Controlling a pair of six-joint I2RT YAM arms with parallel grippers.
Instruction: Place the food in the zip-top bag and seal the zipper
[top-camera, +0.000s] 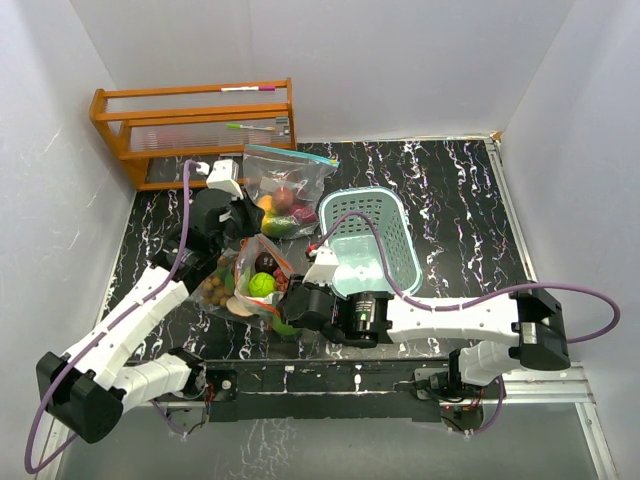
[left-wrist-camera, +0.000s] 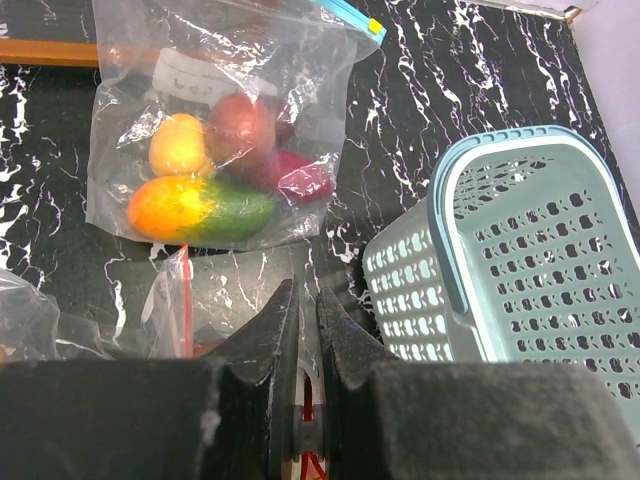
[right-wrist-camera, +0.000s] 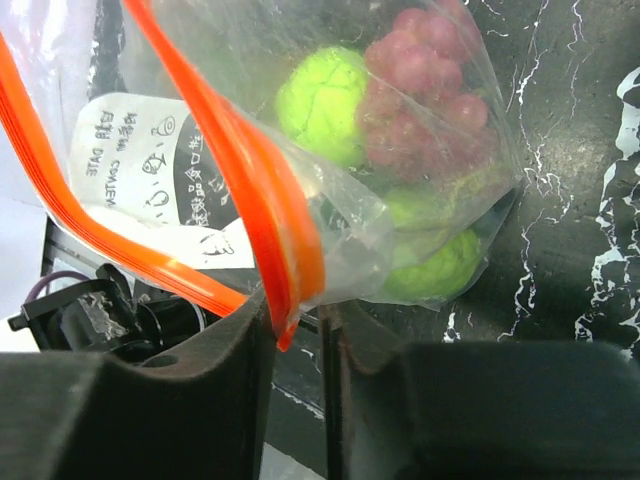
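An open clear zip bag (top-camera: 240, 285) with an orange zip strip (right-wrist-camera: 290, 240) lies between my arms. Inside it show a green ball-like vegetable (right-wrist-camera: 322, 105), red grapes (right-wrist-camera: 415, 80) and a second green piece (right-wrist-camera: 435, 262). My left gripper is shut on the bag's edge at the far end of its mouth; the orange strip shows between its fingers. At the near end, my right gripper stands part open, the folded orange strip end against its left finger (right-wrist-camera: 245, 335). The top view hides its fingertips partly.
A filled clear bag with a blue zip (top-camera: 287, 190) lies behind, holding a mango and other fruit. An empty pale green basket (top-camera: 405, 240) stands to the right. A wooden rack (top-camera: 195, 115) is at the back left; the counter's right side is otherwise clear.
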